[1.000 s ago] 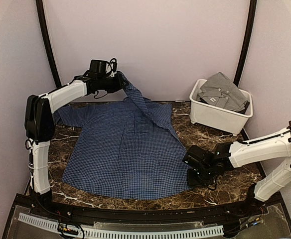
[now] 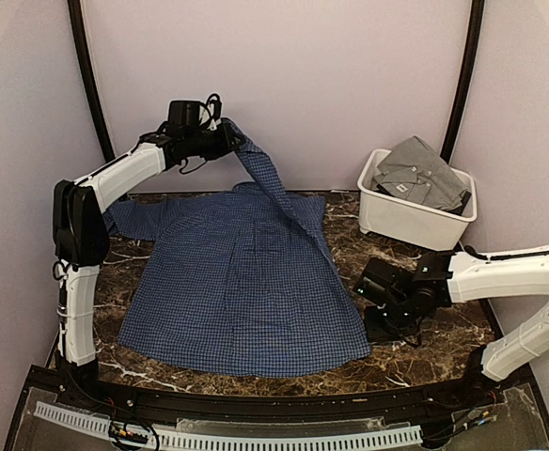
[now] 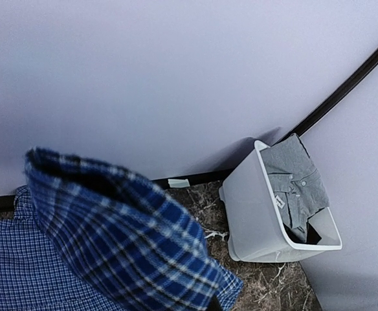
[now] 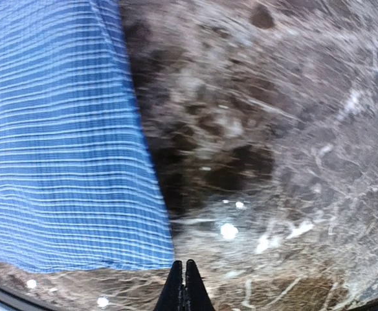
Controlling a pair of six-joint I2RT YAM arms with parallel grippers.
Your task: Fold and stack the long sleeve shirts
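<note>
A blue checked long sleeve shirt (image 2: 242, 291) lies spread on the dark marble surface, hem toward the front. My left gripper (image 2: 233, 141) is shut on the end of one sleeve, lifting it above the collar. In the left wrist view that raised sleeve (image 3: 131, 240) hides nearly all of the fingers. The shirt's other sleeve (image 2: 135, 220) lies out to the left. My right gripper is shut beside the shirt's front right corner, and no cloth shows between its fingertips. A folded grey shirt (image 2: 423, 177) sits in the white bin.
The white bin (image 2: 415, 222) stands at the back right, clear of the blue shirt. Bare marble (image 2: 345, 221) shows between the bin and the shirt, and also at the right front. Pale walls close in the back and sides.
My left gripper has risen slightly, drawing the sleeve up and tauter. The right gripper has moved right, off the shirt's front corner, which now shows.
</note>
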